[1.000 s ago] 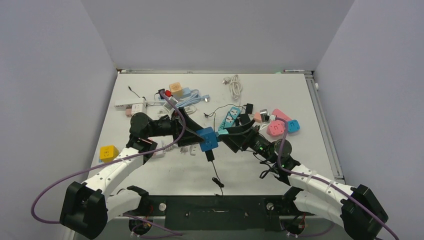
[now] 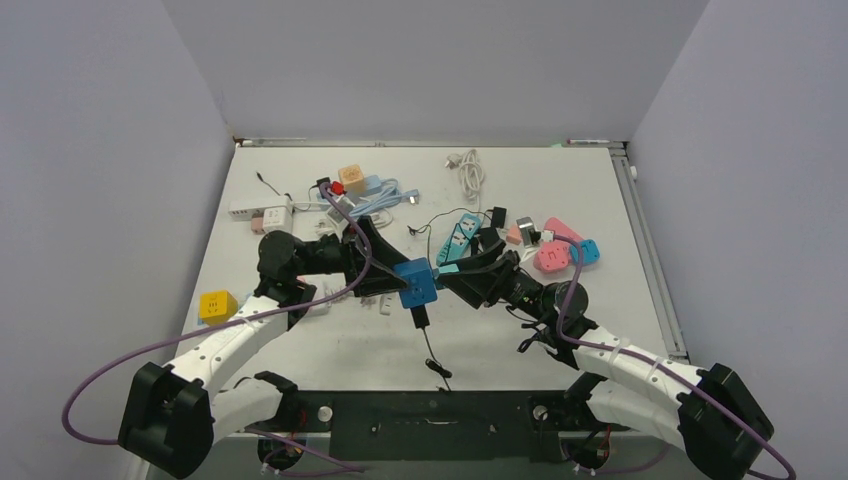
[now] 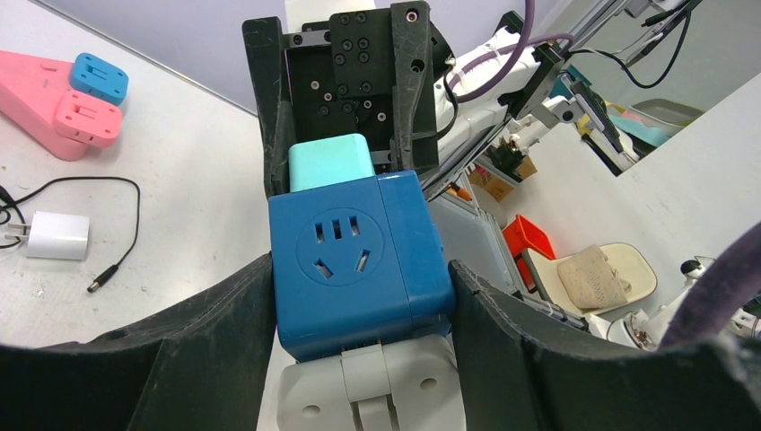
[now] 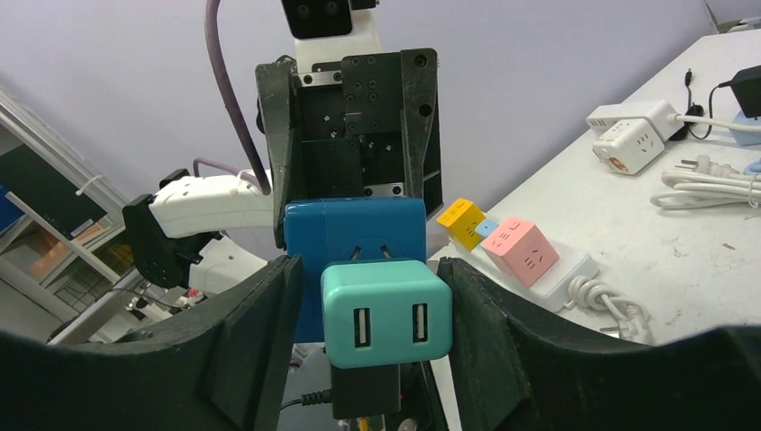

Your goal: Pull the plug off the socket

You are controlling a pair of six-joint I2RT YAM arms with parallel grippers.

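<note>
Above the middle of the table, my left gripper (image 2: pixel 402 274) is shut on a blue cube socket (image 3: pixel 345 256), whose slotted face shows in the left wrist view. A mint-green plug adapter (image 4: pixel 386 316) with two slots sits against the cube's far side. The fingers of my right gripper (image 2: pixel 447 272) stand on both sides of the mint adapter. In the right wrist view, a strip of blue shows between the left finger and the adapter; the right finger looks close to or touching it. A black adapter (image 4: pixel 366 391) with a cord hangs under the cube.
Pink and blue sockets (image 2: pixel 552 257) lie to the right, a teal power strip (image 2: pixel 459 238) behind the grippers. Coiled cables and white sockets (image 2: pixel 277 219) crowd the back left. A yellow cube (image 2: pixel 217 306) is at the left. The table's front is mostly bare.
Both arms stay nearly in place, with the cube and mint adapter shifting only slightly right. The hanging cord swings a little to the right.
</note>
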